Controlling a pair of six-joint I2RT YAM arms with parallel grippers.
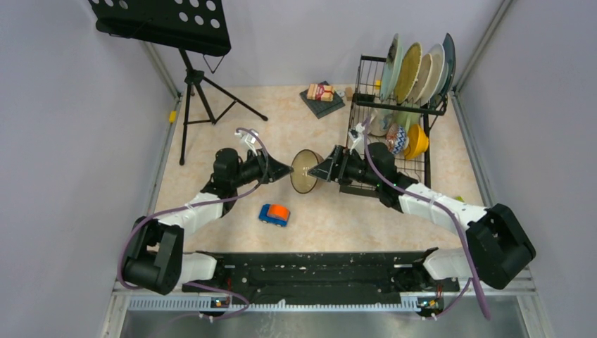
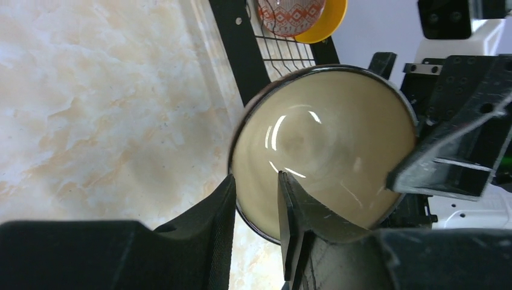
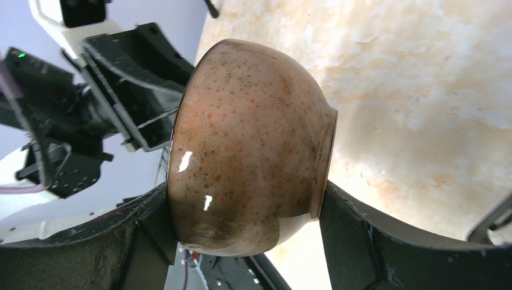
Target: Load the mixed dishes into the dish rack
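Observation:
A bowl (image 1: 305, 171), beige inside and speckled brown outside, is held up on its side between my two grippers. My right gripper (image 1: 319, 171) holds it by its side; in the right wrist view the bowl (image 3: 247, 145) fills the space between the dark fingers. My left gripper (image 1: 287, 170) is at the bowl's left; in the left wrist view its fingertips (image 2: 288, 187) are slightly apart, with the bowl's rim visible between them.
The two-tier dish rack (image 1: 401, 107) at back right holds several plates and bowls. A toy car (image 1: 274, 215) lies at front centre, a music stand (image 1: 193, 77) at back left, and a dark mat with a package (image 1: 320, 93) at the back.

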